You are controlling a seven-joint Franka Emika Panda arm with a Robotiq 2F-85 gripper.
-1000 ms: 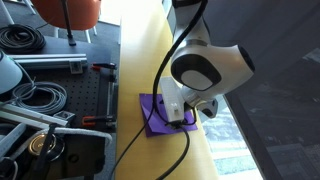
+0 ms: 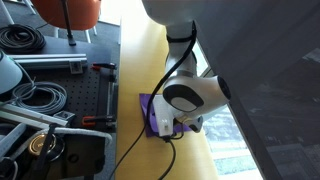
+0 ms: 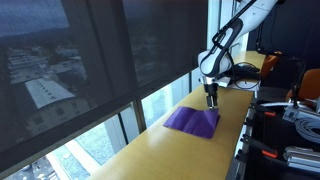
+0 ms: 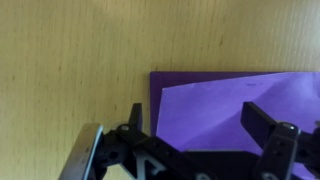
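Note:
A purple cloth lies on the wooden table, fairly flat. In the wrist view, the lighter upper layer of the cloth sits slightly askew over a darker purple strip along its top and left edges, so it looks folded. My gripper is open, its fingers wide apart, the left one near the cloth's left edge and the right one over the cloth. Nothing is held between them. From the side, the gripper points down over the far part of the cloth. Contact with it cannot be made out.
Bare table stretches in front and to the left of the cloth. Large windows with a dark blind line one side. Along the other, a black cart carries tools and coiled cables. A black cable hangs by the arm.
My arm has moved down and leftward in exterior view 1, now covering more of the cloth's middle. The cloth shows no clear shift.

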